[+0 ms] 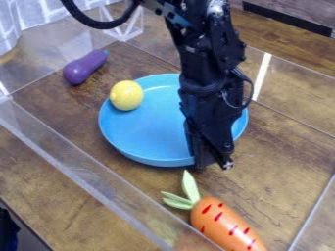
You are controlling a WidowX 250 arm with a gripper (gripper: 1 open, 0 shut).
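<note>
The black gripper (pixel 210 147) hangs low over the right part of a blue bowl (pixel 141 125), its tips at the bowl's front-right rim; it looks shut, with nothing visible between the fingers. A yellow, egg-like object (pixel 127 94) rests in the back left of the bowl. An orange toy carrot (pixel 225 224) with green leaves lies in front of the bowl, and a purple eggplant (pixel 84 67) lies behind it to the left.
The wooden table (pixel 281 147) is clear on the right. A clear plastic strip runs diagonally across the front left, and a transparent wall stands at the back left.
</note>
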